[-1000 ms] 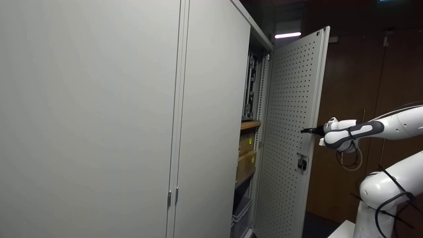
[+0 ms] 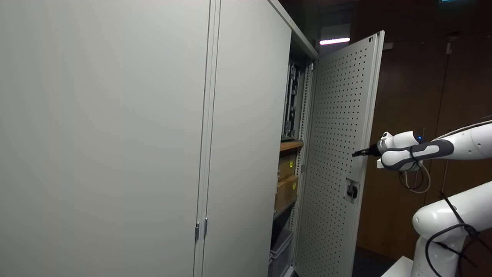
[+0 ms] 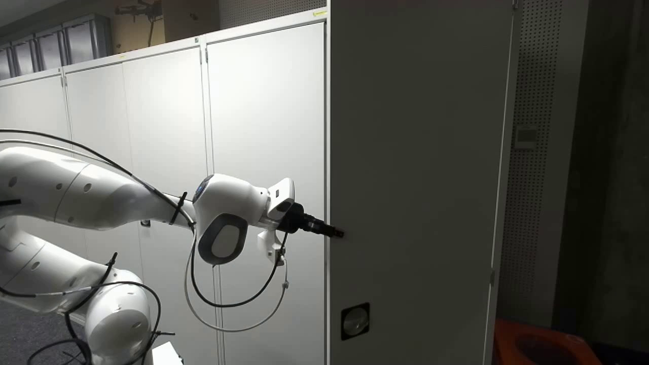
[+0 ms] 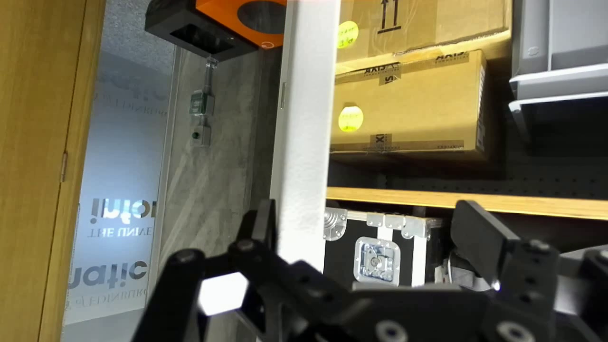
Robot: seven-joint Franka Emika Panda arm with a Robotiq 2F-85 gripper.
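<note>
A grey cabinet door [image 2: 339, 138] with a perforated inner face stands swung open, its dark latch [image 2: 351, 191] low near the free edge. My gripper [image 2: 355, 154] points at the door's upper part near that edge. From the other side, in exterior view 2, the black fingertips [image 3: 338, 233] overlap the outline of the door's plain outer face [image 3: 420, 164]. Looking along the wrist, the pale door edge [image 4: 308, 114] runs beside the left finger, inside the span of my open gripper. Whether finger and door touch, I cannot tell.
Cardboard boxes [image 4: 407, 105], a wooden shelf [image 4: 456, 199] and a black case with metal corners [image 4: 342, 251] fill the cabinet. Closed doors [image 2: 115, 138] stand to the left. An orange object [image 3: 541, 343] sits on the floor past the door.
My gripper has drawn back slightly to the right, and its wrist has turned a little. The door looks unmoved.
</note>
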